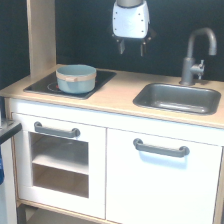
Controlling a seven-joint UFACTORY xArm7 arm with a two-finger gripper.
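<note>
A white robot gripper (131,43) hangs in the upper middle of the view, high above the counter. Its dark fingers point downward and seem spread apart, with nothing visible between them. A blue-grey pot (76,82) with tan handles sits on the black cooktop (102,76) at the left of the wooden counter, well below and left of the gripper.
A steel sink (177,98) with a grey faucet (189,65) is at the right. Below are white cabinet doors (160,185), the left one with a window. The counter between cooktop and sink is clear.
</note>
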